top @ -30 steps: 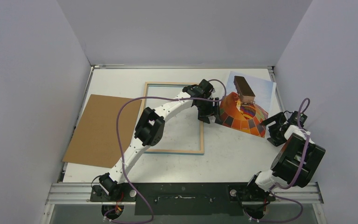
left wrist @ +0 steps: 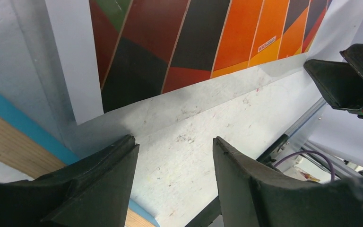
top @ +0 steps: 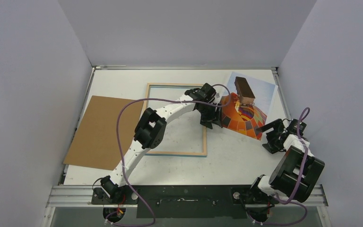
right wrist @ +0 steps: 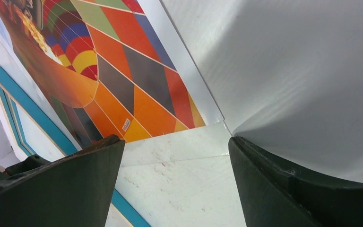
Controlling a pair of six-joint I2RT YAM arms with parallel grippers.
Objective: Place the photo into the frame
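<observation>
The photo (top: pixel 253 116), a hot-air balloon print with a pale border, lies tilted on the table to the right of the frame (top: pixel 204 142). My left gripper (top: pixel 212 124) is over the frame's right side, by the photo's lower left. In the left wrist view its fingers (left wrist: pixel 108 175) stand apart, with bare table between the tips and the photo (left wrist: pixel 194 38) beyond. At the photo's lower right corner is my right gripper (top: pixel 262 138). Its fingers (right wrist: pixel 264 175) are wide apart in the right wrist view, and the corner of the photo (right wrist: pixel 137 94) reaches the gap between them.
A brown backing board (top: pixel 101 135) lies at the left, its edge near the frame. Purple cables (top: pixel 119 127) run along both arms. The white table (top: pixel 231 163) is clear in front of the photo.
The photo has shifted slightly left and turned a little, its lower right corner moving left. My right gripper has moved left and slightly towards the front. The left one has moved slightly.
</observation>
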